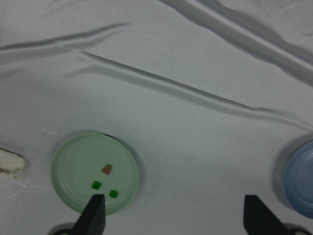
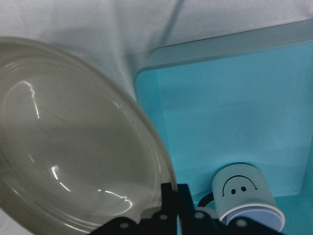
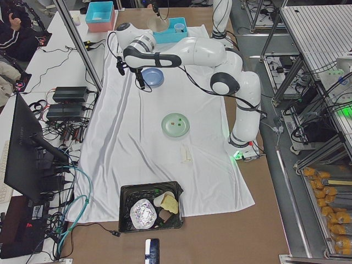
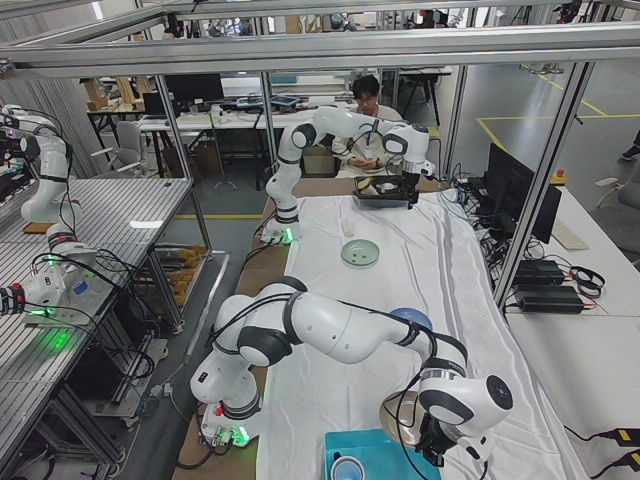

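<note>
In the right wrist view my right gripper is shut on the rim of a beige bowl (image 2: 68, 132), beside a turquoise bin (image 2: 230, 107) holding a white smiley mug (image 2: 239, 193). My left gripper hangs open over the white cloth, empty. Below it show a green plate (image 1: 78, 171) bearing small green and brown pieces, and a blue plate (image 1: 298, 178) at the right.
A black bin (image 3: 126, 206) with a foil bundle and other items sits at the cloth's near end in the camera left view. Monitors and cables line one side; the middle cloth is mostly clear.
</note>
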